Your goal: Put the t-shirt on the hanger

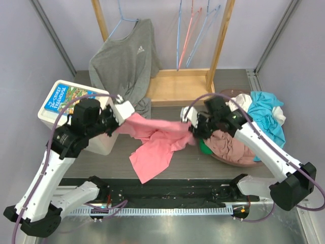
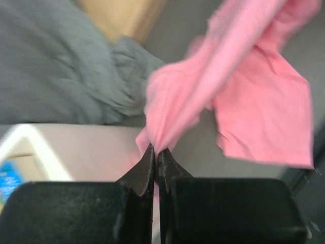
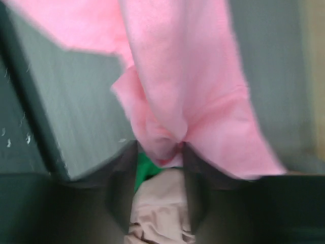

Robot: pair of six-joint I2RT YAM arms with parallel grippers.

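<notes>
The pink shirt [image 1: 150, 155] is stretched between my grippers over the grey floor, part lying down. My left gripper [image 1: 116, 124] is shut on a bunched end, which rises from its fingers in the left wrist view [image 2: 167, 101]. My right gripper [image 1: 193, 129] is at the other end, against the pink cloth [image 3: 213, 127]; its fingers are blurred, so how far open it is cannot be told. A grey shirt [image 1: 122, 61] hangs on a blue hanger on the wooden rack [image 1: 180, 86], beside several empty hangers [image 1: 180, 35].
A white bin [image 1: 101, 142] with a book [image 1: 68, 96] on its lid stands left. A basket of clothes [image 1: 238, 147], with turquoise cloth [image 1: 266, 117] on top, is at right. Bare floor shows around the pink shirt.
</notes>
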